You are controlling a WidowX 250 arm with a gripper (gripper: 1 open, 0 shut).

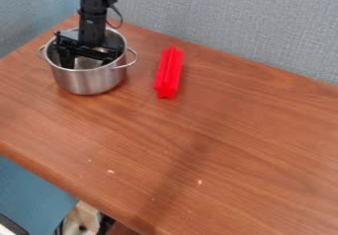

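A steel pot (87, 79) with two side handles stands near the left edge of the wooden table. My black gripper (85, 53) hangs down into the pot's mouth and stands open; what lies between its fingers inside the pot is hidden. To the right of the pot lies a red elongated object (169, 73), apart from it.
The wooden table (238, 150) is clear across its middle and right. A grey wall (251, 22) runs behind it. Beyond the table's front-left edge is a blue surface (27, 190).
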